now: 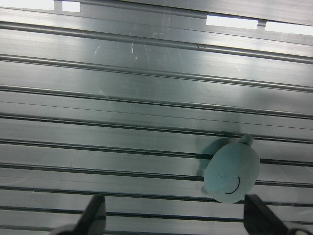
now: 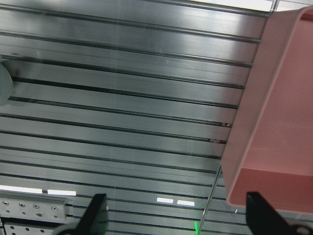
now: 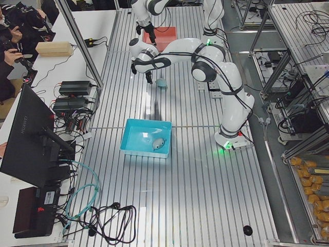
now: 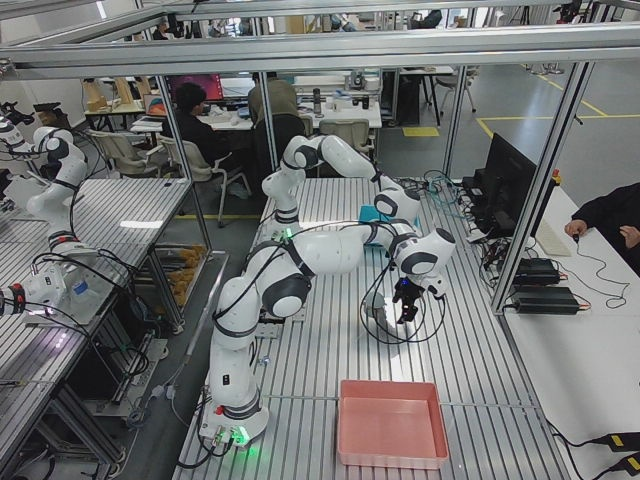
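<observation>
A pale teal plush toy [image 3: 161,83] with a drawn smile lies on the slatted table; its edge [image 2: 4,84] shows in the right wrist view. My left gripper [image 3: 141,73] hangs just beside and above it, open and empty. My right gripper [image 3: 146,32] [image 4: 408,298] is open and empty near the pink bin [image 4: 392,452] [image 2: 259,98]. A blue bin [image 3: 146,154] holds a grey toy [image 3: 158,143].
Black cables [image 3: 110,231] and a blue cable [image 3: 82,211] lie at the near left, beside a monitor [image 3: 25,134]. An upright frame post [image 3: 77,41] borders the table. The table right of the blue bin is clear.
</observation>
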